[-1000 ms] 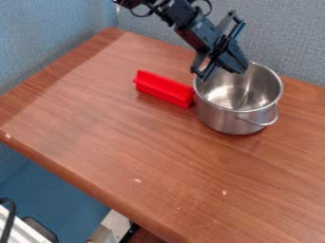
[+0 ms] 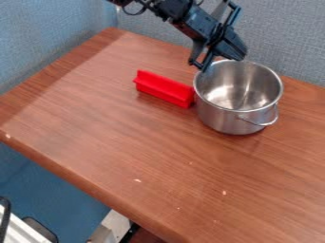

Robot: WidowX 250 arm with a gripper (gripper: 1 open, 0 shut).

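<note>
A steel pot (image 2: 241, 109) with a wire handle stands on the wooden table (image 2: 114, 152) at the right. A red bar-shaped block (image 2: 162, 87) lies just left of it. My black gripper (image 2: 200, 65) hangs from the top over the pot's back-left rim; whether its fingers are open or shut is unclear. The pot's visible interior looks empty.
The left half and front of the table are clear. Padded grey-blue walls border the table at the back and left. Some cables and hardware sit below the table at the lower left.
My gripper has risen slightly and moved a little to the left, toward the pot's back-left rim. The pot and red block have not visibly moved.
</note>
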